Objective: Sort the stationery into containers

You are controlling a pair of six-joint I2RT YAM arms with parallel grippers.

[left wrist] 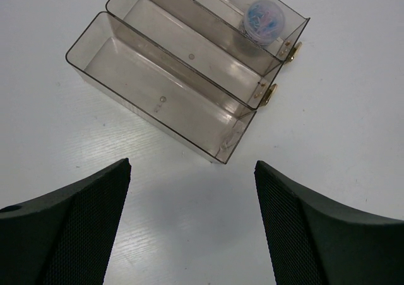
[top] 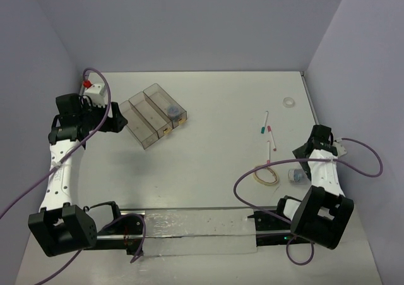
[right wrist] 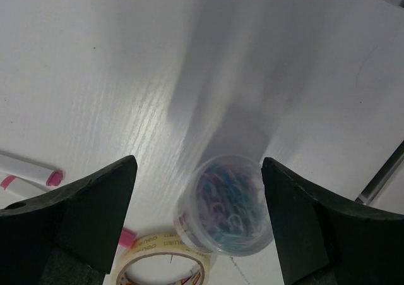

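Observation:
A clear jar of coloured paper clips (right wrist: 228, 206) sits below the right gripper, nearer its right finger, which covers part of the jar's edge. The right fingers stand wide apart, and nothing shows clamped between them. From the top the same jar (top: 297, 175) lies at the right side, partly covered by the arm. My left gripper is open and empty, at the left of a clear three-compartment container (top: 142, 122). Another round jar of clips (left wrist: 264, 21) stands in its rightmost compartment; the other two look empty.
A tape roll (top: 266, 175), a green-capped marker (top: 264, 122) and pink-capped markers (top: 272, 138) lie on the right half of the table. Farther back is a pale tape ring (top: 288, 102). The table's middle is bare. A cable (top: 252, 174) loops over the right side.

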